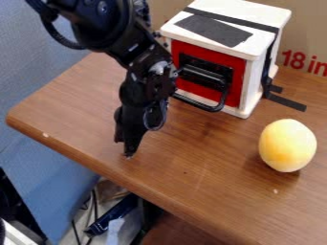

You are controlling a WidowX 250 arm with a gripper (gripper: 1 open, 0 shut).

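Observation:
My black gripper (129,147) points straight down, low over the wooden table (153,182), left of centre in the camera view. Whether it is open or shut is hard to tell from this angle. Behind it and to the right stands a white box with a red front (205,73) and a black handle. A pale yellow, rounded object (288,145) rests on the table at the right, apart from the gripper.
A cardboard panel (307,33) stands behind the box. Black tape lies on the table beside the box. The table's left and front area is clear, with its edge dropping to clutter at the lower left.

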